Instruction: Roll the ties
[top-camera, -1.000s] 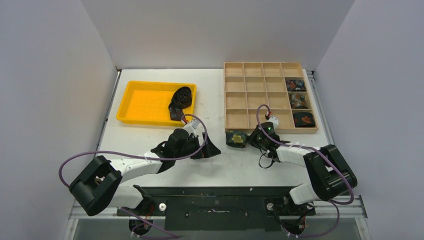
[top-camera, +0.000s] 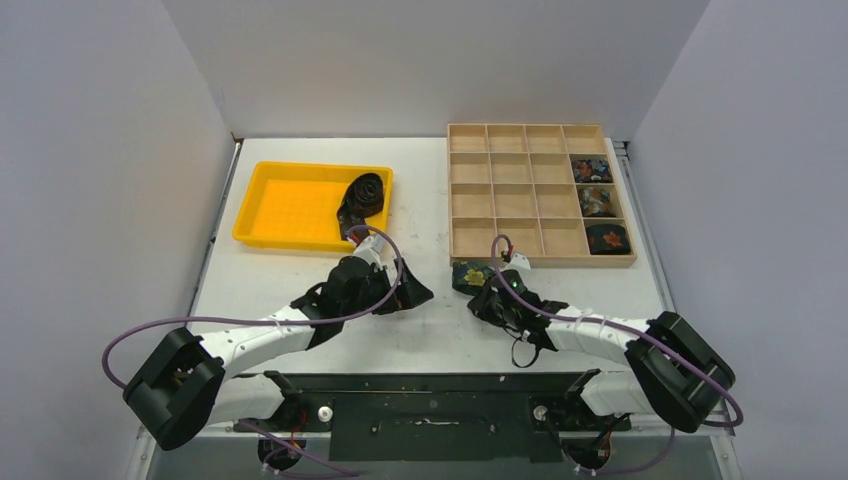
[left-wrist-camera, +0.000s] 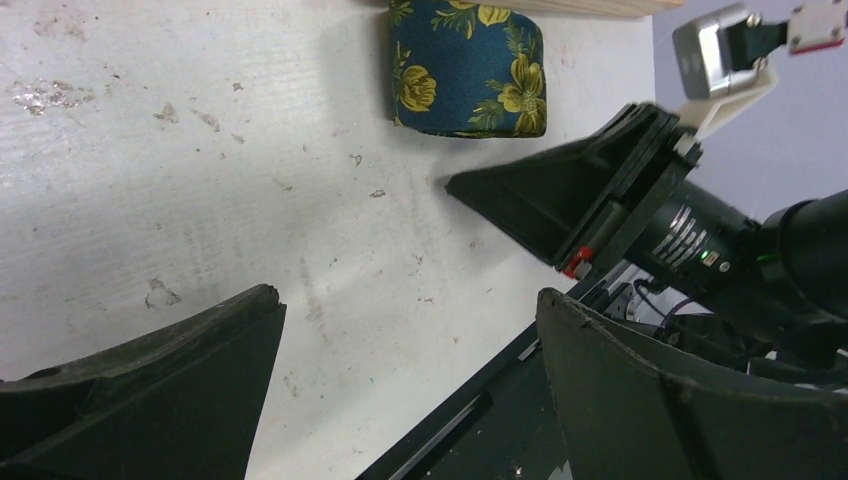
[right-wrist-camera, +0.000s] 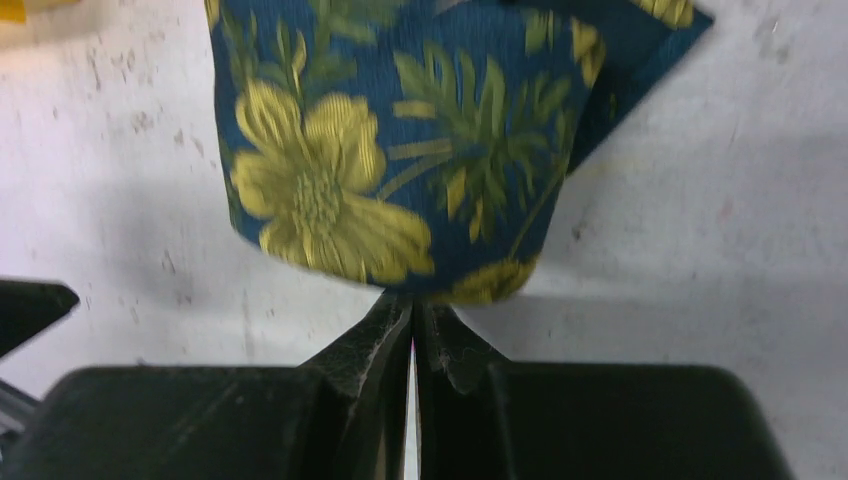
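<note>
A folded dark navy tie with yellow flowers (top-camera: 470, 275) lies on the table just below the wooden grid box (left-wrist-camera: 467, 70). My right gripper is shut, its tips at the near edge of that tie; whether anything sits between them is hidden. In the left wrist view it appears as a dark wedge beside the tie. My left gripper (top-camera: 400, 290) stands open to the left of the tie, its two fingers wide apart with bare table between them.
A yellow tray (top-camera: 285, 210) at back left holds a dark coiled tie (top-camera: 365, 195). The wooden grid box (top-camera: 512, 200) has rolled ties in its right column. The front middle of the table is clear.
My right gripper has moved left and toward the front of the table, round to the tie's near side. My left gripper has shifted slightly left.
</note>
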